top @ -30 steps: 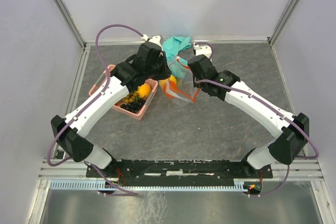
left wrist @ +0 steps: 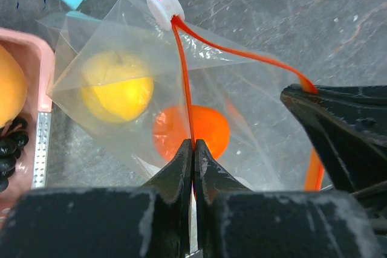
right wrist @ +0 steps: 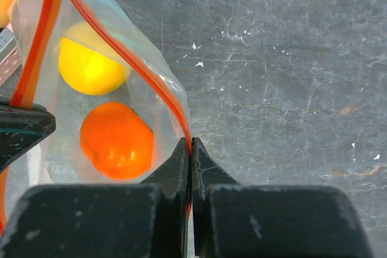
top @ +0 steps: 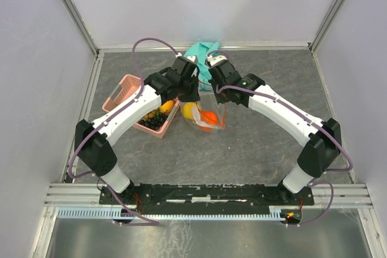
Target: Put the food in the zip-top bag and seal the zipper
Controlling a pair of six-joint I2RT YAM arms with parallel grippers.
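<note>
The clear zip top bag [top: 204, 122] stands at the table's middle with a yellow fruit [left wrist: 118, 89] and a round orange-red item [right wrist: 116, 140] inside. Its orange zipper has a white slider [left wrist: 164, 9]. My left gripper is shut on the bag's zipper edge, below the slider in its wrist view. My right gripper is shut at the other orange-edged rim of the bag, the edge running down to its fingertips. Both grippers are close together above the bag in the top view.
A pink basket [top: 123, 89] of fruit, with dark grapes [top: 152, 122], sits left of the bag. A teal cloth [top: 202, 49] lies behind it at the back. The table is clear to the right and in front.
Both arms have shifted, the left one down and forward, the right one slightly left. The bag's contents show more clearly from above, with its opening changed in shape.
</note>
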